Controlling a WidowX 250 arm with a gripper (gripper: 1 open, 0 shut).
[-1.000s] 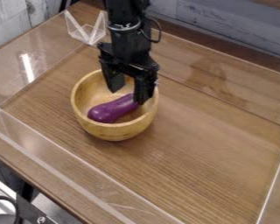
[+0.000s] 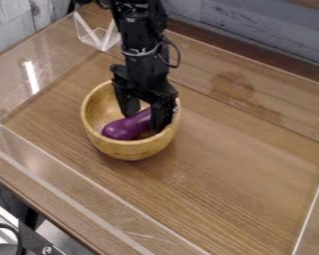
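A purple eggplant (image 2: 127,127) lies in a yellow bowl (image 2: 129,149) left of centre on the wooden table. My black gripper (image 2: 144,106) is low over the bowl, open, around the upper right end of the eggplant. Whether the fingers touch it is hard to tell.
The table (image 2: 242,169) is clear to the right and in front. A clear plastic piece (image 2: 96,30) stands at the back left. A cable (image 2: 5,231) is at the lower left, and walls border the back.
The gripper's shape over the bowl has shifted slightly, and it now sits lower around the eggplant. The bowl and eggplant look nearly unmoved.
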